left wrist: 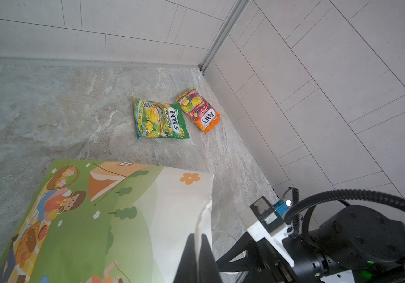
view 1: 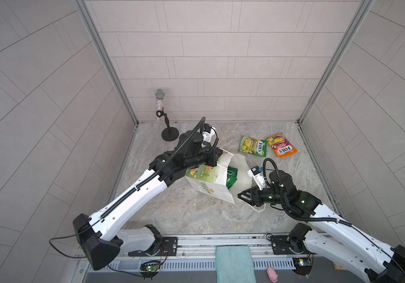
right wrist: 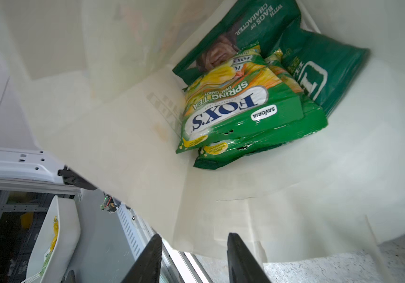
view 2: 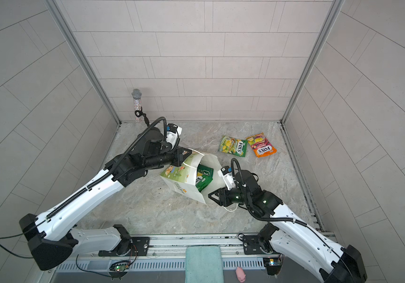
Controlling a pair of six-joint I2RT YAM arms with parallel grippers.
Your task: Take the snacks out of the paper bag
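Observation:
The white paper bag [view 1: 209,186] lies tipped on the counter, its mouth facing right. My left gripper is shut at the bag's upper rim, the thin white paper edge between its fingers. My right gripper is open at the bag's mouth. Inside, the right wrist view shows green Fox's candy packs [right wrist: 240,103] and a dark green pack [right wrist: 325,70]. Outside, a green Fox's pack [view 1: 253,146] and an orange Fox's pack [view 1: 281,145] lie at the back right.
A microphone stand [view 1: 169,133] stands at the back left. Walls enclose the counter on both sides and behind. Bare counter [view 1: 160,212] shows in front of and left of the bag.

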